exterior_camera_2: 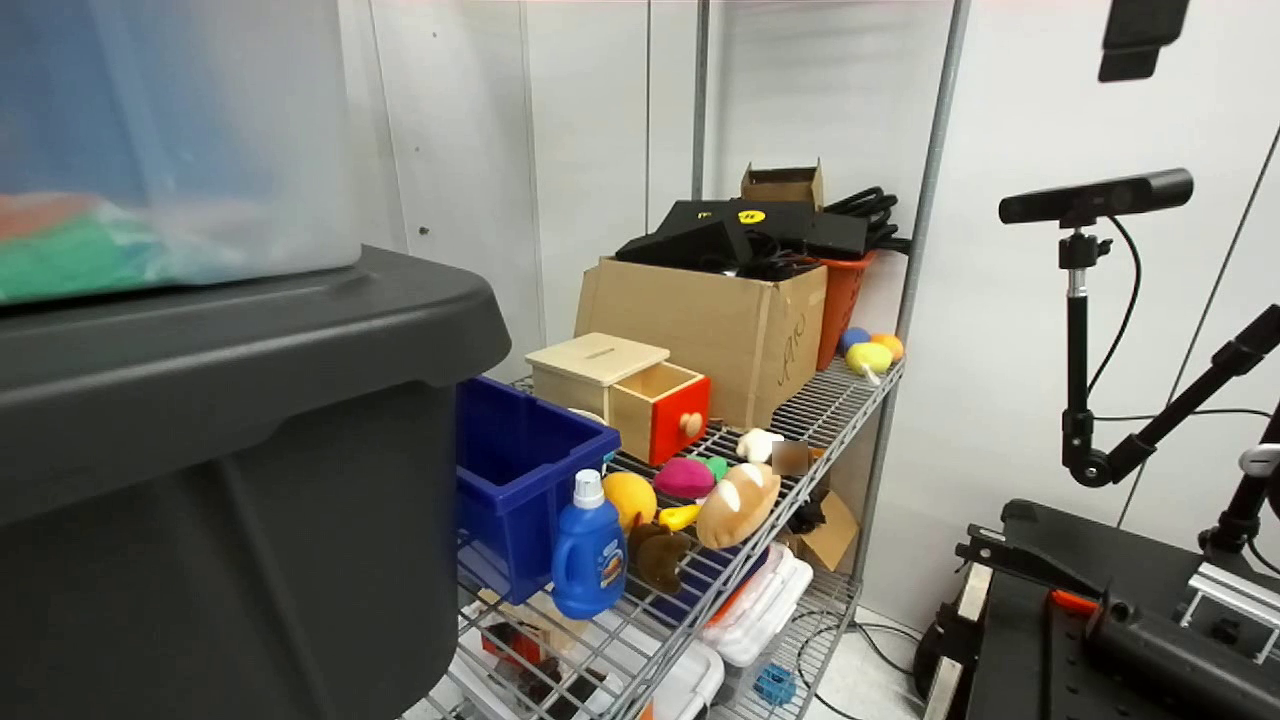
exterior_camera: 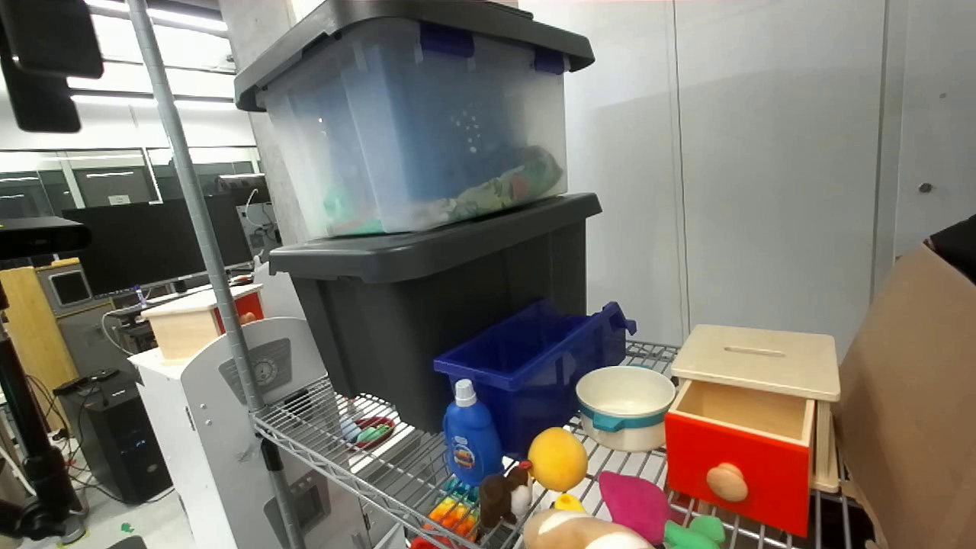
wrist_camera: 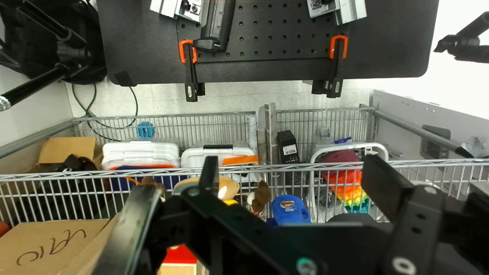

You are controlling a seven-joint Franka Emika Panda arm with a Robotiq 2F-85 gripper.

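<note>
My gripper shows in the wrist view and at the top edge of both exterior views, its dark fingers [wrist_camera: 389, 185] spread wide apart, so it is open and nothing is held between them. Below it lies the wire shelf. There, a blue detergent bottle [exterior_camera: 473, 439] with a white cap stands in front of a blue bin [exterior_camera: 526, 366]. A wooden box [exterior_camera: 755, 357] has its red-fronted drawer [exterior_camera: 736, 467] pulled out, and the visible part inside is empty. Left of it sits a cream pot [exterior_camera: 624, 407] with teal trim. An orange ball [exterior_camera: 558, 458] rests near the bottle.
A pink and green toy [exterior_camera: 636, 506], a bread-like plush [exterior_camera_2: 738, 504] and a brown toy [exterior_camera_2: 657, 558] crowd the shelf front. Stacked dark and clear totes [exterior_camera: 439, 311] rise on one side; a cardboard box [exterior_camera_2: 702, 318] flanks the wooden box on the other.
</note>
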